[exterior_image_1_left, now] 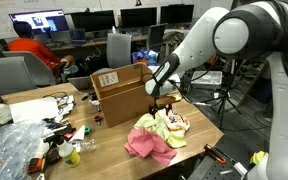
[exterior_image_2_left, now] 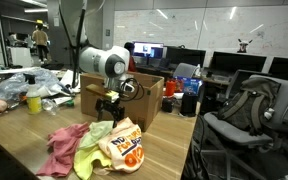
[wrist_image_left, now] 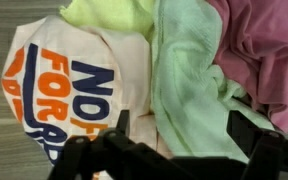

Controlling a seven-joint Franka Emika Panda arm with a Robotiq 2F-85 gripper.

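Several crumpled cloths lie in a heap on the wooden table. In exterior view 2, a pink cloth (exterior_image_2_left: 64, 150) is on the left, a yellow-green cloth (exterior_image_2_left: 88, 156) is in the middle and a white cloth with orange print (exterior_image_2_left: 127, 150) is on the right. The wrist view looks down on the white cloth's blue and orange lettering (wrist_image_left: 79, 90), a pale green cloth (wrist_image_left: 182, 85) and the pink cloth (wrist_image_left: 264, 55). My gripper is open above the heap, its two black fingers wide apart over the pale green and white cloths. Nothing is between them.
Behind the heap stands a brown cardboard box (exterior_image_1_left: 121, 105). To the left are a yellow bottle (exterior_image_1_left: 69, 153), clear plastic wrapping (exterior_image_1_left: 11, 145) and small clutter. Bare tabletop (exterior_image_1_left: 102, 160) shows left of the pink cloth.
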